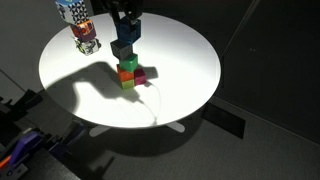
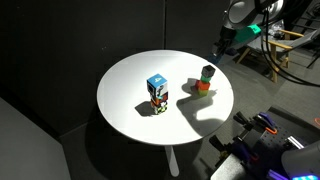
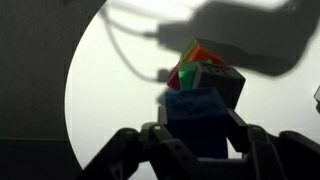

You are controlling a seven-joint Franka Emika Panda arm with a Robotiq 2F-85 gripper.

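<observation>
My gripper is shut on a dark blue block, which fills the space between the fingers in the wrist view. In exterior view 1 the blue block hangs close above and slightly right of a dark grey block. That dark block tops a small stack, with a green block under it, an orange-red block lower down and a yellow-green one at the bottom. A crimson block is at the stack's right side. Whether the blue and dark blocks touch, I cannot tell.
A taller stack of patterned blocks stands apart on the round white table. In exterior view 1 it is at the left. The table's right part is bare. A chair is in the background.
</observation>
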